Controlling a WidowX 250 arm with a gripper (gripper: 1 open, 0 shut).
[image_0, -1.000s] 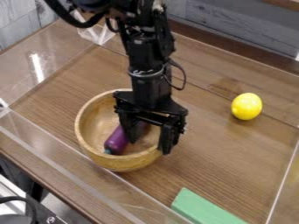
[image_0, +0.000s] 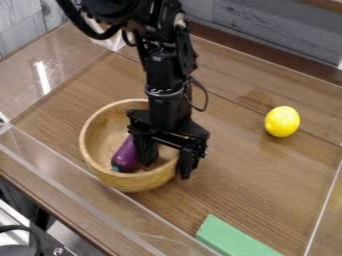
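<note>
My black gripper (image_0: 166, 150) is astride the right rim of a round tan bowl (image_0: 104, 135), its fingers spread open, one inside the bowl and the other outside it. A purple eggplant-like object (image_0: 126, 157) lies in the bowl just left of the fingers, partly hidden behind them. Whether the fingers touch it I cannot tell.
A yellow lemon-like object (image_0: 282, 121) lies at the right on the wooden surface. A green block (image_0: 233, 238) lies at the front right. The wood between them is clear. Clear low walls edge the surface at left and front.
My gripper has shifted slightly to the left and down. The purple object looks slightly shifted within the bowl.
</note>
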